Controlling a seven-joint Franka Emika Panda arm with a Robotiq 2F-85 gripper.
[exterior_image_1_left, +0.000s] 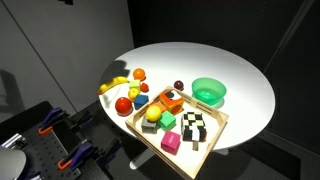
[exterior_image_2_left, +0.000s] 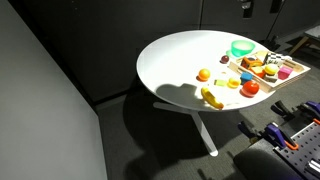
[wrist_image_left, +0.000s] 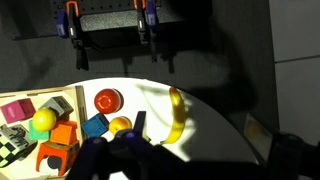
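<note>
In the wrist view my gripper stands open, its two dark fingers wide apart. A yellow banana lies below in the gap between them, on the round white table. The fingertips hang high above the table, touching nothing. Near the banana are a red tomato-like ball, a blue cube, an orange and small yellow pieces. The wooden tray holds several blocks, a yellow ball and a checkered block.
Behind the tray sits a green bowl, with a dark red ball to its left. The tray's front corner overhangs the table edge. The back and left of the tabletop are bare in exterior view 2.
</note>
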